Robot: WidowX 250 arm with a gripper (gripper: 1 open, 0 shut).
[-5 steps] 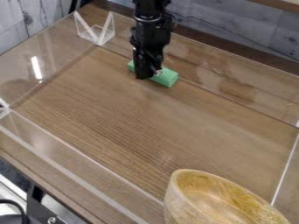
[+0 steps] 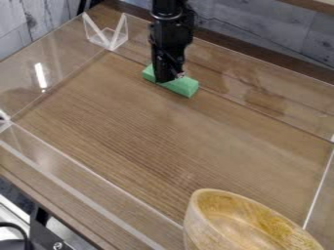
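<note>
A green rectangular block (image 2: 178, 87) lies flat on the wooden table near the back middle. The dark gripper (image 2: 164, 70) reaches down from the top over the block's left part, its tips at or just above it. Whether the fingers are open or shut on the block is too small to tell.
A large yellow bowl-like object (image 2: 241, 220) sits at the front right. The wooden table (image 2: 117, 146) is clear across the middle and front left, with a clear angular stand at the back left. A wall runs along the back right, and a dark cable lies beyond the front left edge.
The gripper has shifted slightly; the green block has stayed in place.
</note>
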